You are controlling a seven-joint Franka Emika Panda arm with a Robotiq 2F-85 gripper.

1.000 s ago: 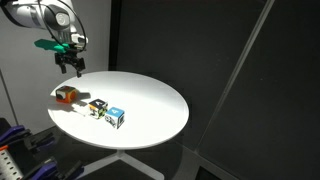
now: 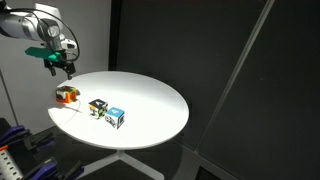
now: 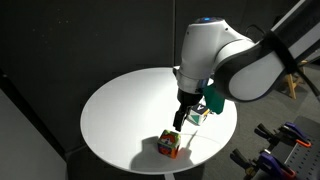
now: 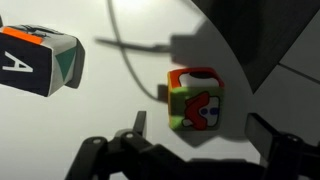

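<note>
A red and green picture block (image 4: 195, 105) sits on the white round table near its edge. In exterior view 1 the same block (image 2: 66, 95) is at the table's left end. Above it hangs my gripper (image 2: 62, 71), clear of the block by a visible gap. Seen from the wrist, the gripper is open, one finger on each side of the block and nothing held. Exterior view 2 has the gripper (image 3: 185, 120) just above the block (image 3: 168, 144).
A block with a letter A (image 4: 35, 62) lies off to the left in the wrist view. Two more blocks, one multicoloured (image 2: 97, 108) and one light blue (image 2: 115, 118), stand close together nearer the table's middle. The right part of the table (image 2: 160, 105) is bare.
Over the last second my gripper has shifted left and down in exterior view 1, staying above the red and green block. The blocks have stayed where they were.
</note>
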